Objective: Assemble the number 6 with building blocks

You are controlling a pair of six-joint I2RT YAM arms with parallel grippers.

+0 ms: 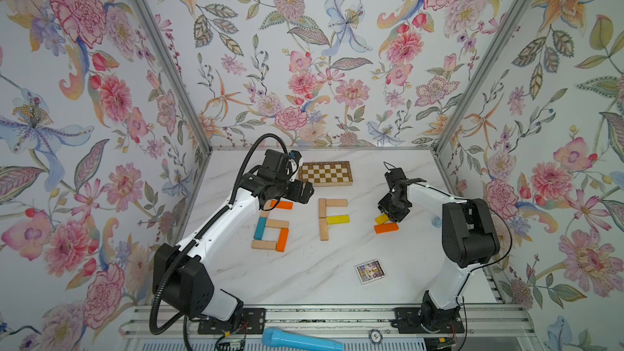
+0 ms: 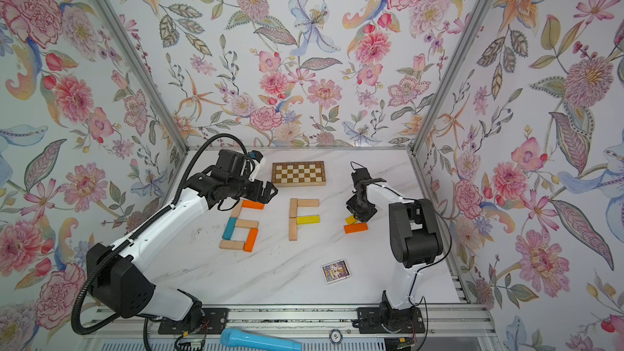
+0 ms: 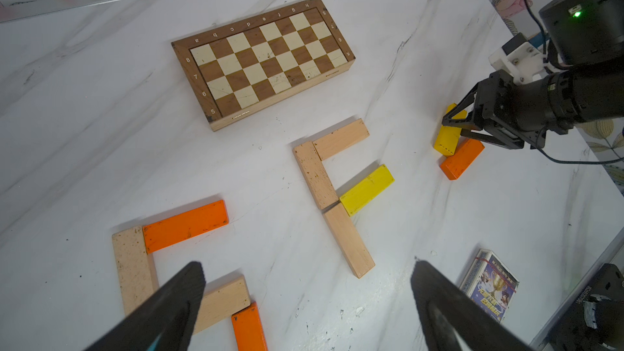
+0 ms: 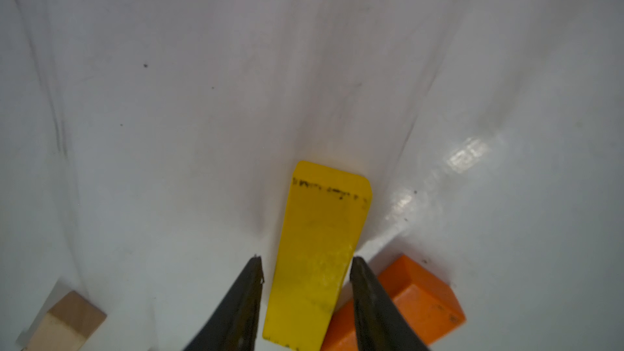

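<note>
My right gripper is part open, its fingertips on either side of a loose yellow block (image 4: pixel 319 234) with a narrow gap showing. Touching or close to that block is a loose orange block (image 4: pixel 416 299). In the middle of the table, wooden blocks (image 3: pixel 316 175) and a yellow block (image 3: pixel 367 189) form a partial figure, two wooden ones as its upright. On the left, wooden, orange (image 1: pixel 282 240) and teal (image 1: pixel 260 228) blocks form a figure like a 6. My left gripper hangs open and empty above the table, left of the middle figure.
At the back stands a chessboard box (image 1: pixel 325 174). A small card box (image 1: pixel 370 271) lies near the front. Bare table (image 1: pixel 325 279) stretches between the figures and the front edge, and between the middle figure and the loose blocks.
</note>
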